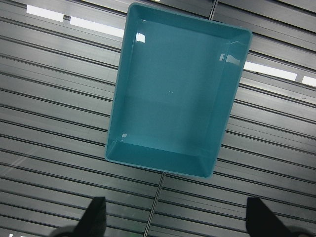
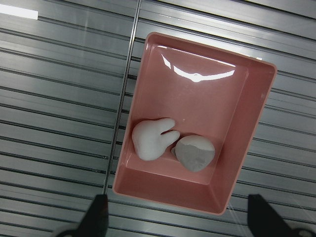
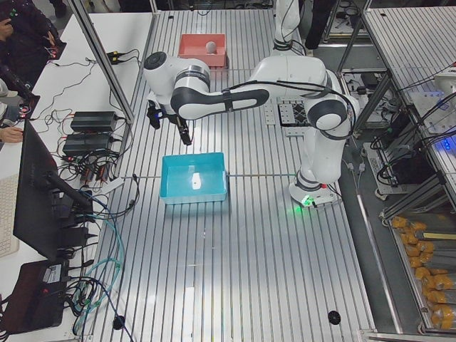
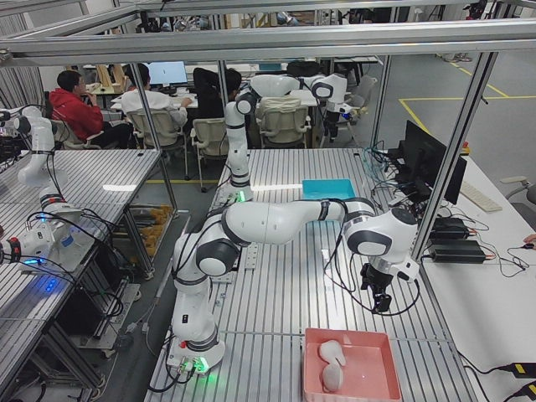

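An empty blue tray (image 1: 168,89) lies on the slatted metal table beneath my left gripper (image 3: 168,121), whose two fingers stand apart at the lower edge of the left wrist view. A pink tray (image 2: 197,103) at the other end holds two white objects: a soft-looking one with two prongs (image 2: 150,140) and a rounded, grey-white one (image 2: 195,153), side by side. My right gripper (image 4: 377,289) hangs above and beside the pink tray, its fingers apart with nothing between them.
Monitors (image 4: 431,167), power boxes (image 3: 92,132) and cables line one long side of the table. An aluminium post (image 4: 452,155) rises there. Much of the table (image 3: 235,263) around the trays is bare.
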